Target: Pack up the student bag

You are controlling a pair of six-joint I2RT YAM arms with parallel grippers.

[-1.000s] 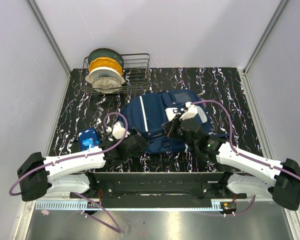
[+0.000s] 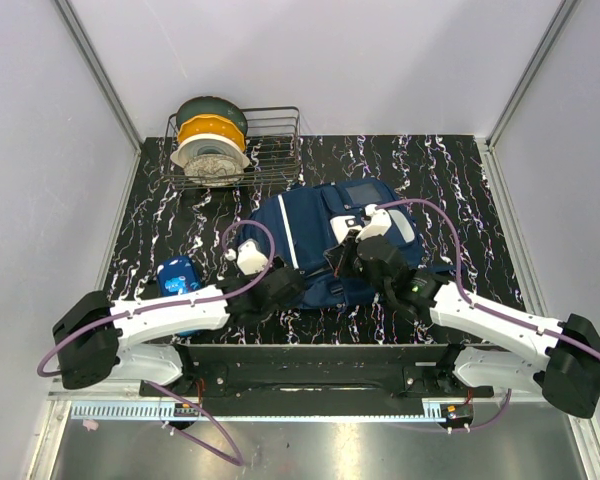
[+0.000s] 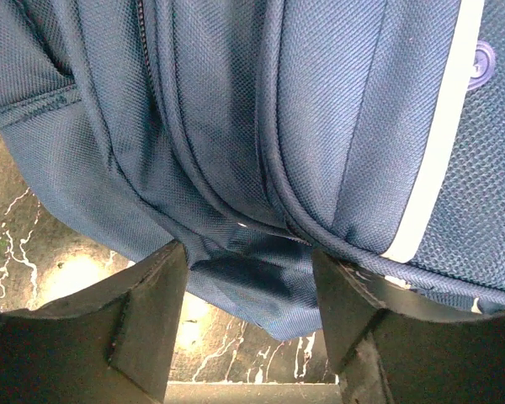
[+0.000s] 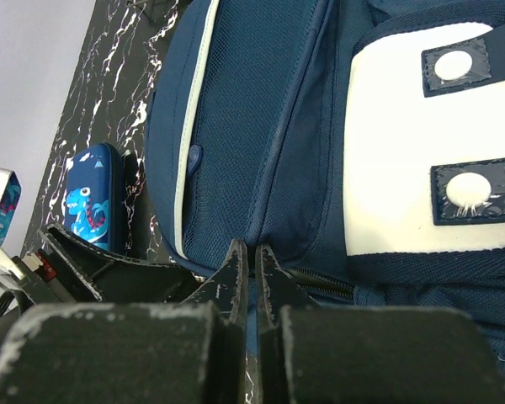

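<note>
The navy student bag [image 2: 290,225] lies open-topped across the middle of the counter, with a white panel and snap straps on its right part [image 4: 429,126]. My left gripper hovers low at the bag's lower left, fingers apart over folded navy fabric and a piped edge, nothing clearly between them. My right gripper is shut at the bag's piped seam beside a zipper; a thin bit of fabric at its tips cannot be told clearly. A blue dinosaur pencil case [image 4: 90,198] lies left of the bag.
A wire dish rack [image 2: 270,150] with plates stands at the back left. Bare marble counter [image 2: 470,220] shows to the right of the bag and around the pencil case. Walls bound both sides.
My left arm has shifted slightly to the right and its elbow has risen in the top view. The right arm and the bag look nearly unchanged.
</note>
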